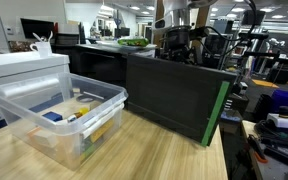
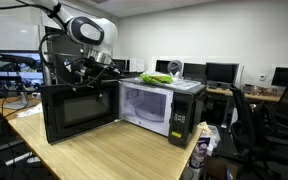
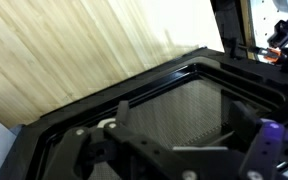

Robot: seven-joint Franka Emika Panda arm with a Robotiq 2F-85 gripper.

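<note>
A microwave (image 2: 149, 108) stands at the back of the wooden table with its dark door (image 2: 82, 115) swung wide open. From the other side, the same door (image 1: 174, 100) looks like a large dark panel with a green strip along one edge. My gripper (image 2: 90, 72) is at the door's upper edge, pointing downward. In the wrist view the open gripper has its two fingers apart over the dark door, with nothing visibly held between them. Whether a fingertip touches the door I cannot tell.
A clear plastic bin (image 1: 44, 128) with several small items sits on the table beside the door. A green item (image 2: 156, 78) lies on top of the microwave. Bare tabletop (image 2: 129, 150) spreads in front of the microwave. An office chair (image 2: 254, 130) stands off to the right.
</note>
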